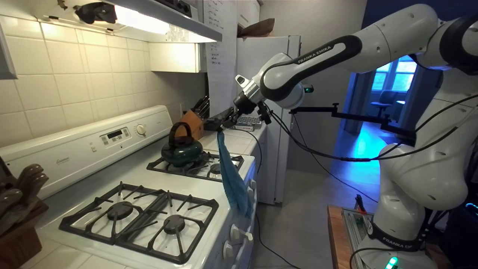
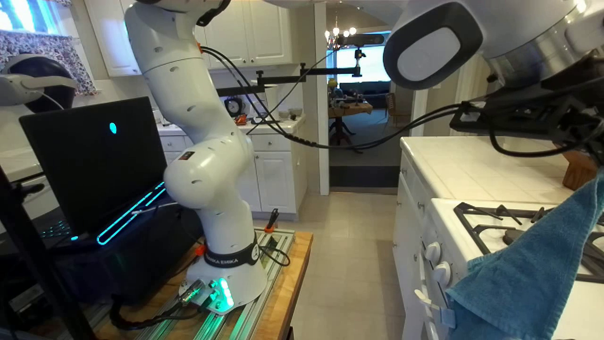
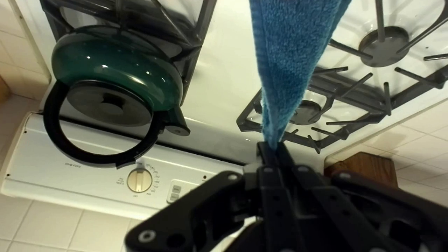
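A blue towel (image 1: 233, 179) hangs from my gripper, which is shut on its upper end. In exterior view 1 the gripper (image 1: 220, 129) is above the right front part of the stove, and the towel drapes down past the stove's front edge. Exterior view 2 shows the towel (image 2: 524, 272) widening towards its lower end, near the oven handle (image 2: 427, 298). Whether it touches the handle is not clear. From the wrist, the towel (image 3: 289, 63) tapers to a bunched point between the fingertips.
A dark green kettle (image 1: 181, 151) sits on the far burner grate, left of the towel. The near grate (image 1: 139, 219) is empty. Behind the kettle is a wooden knife block (image 1: 192, 124); another knife block (image 1: 20, 215) stands at the near left. A range hood (image 1: 170, 20) overhangs the stove.
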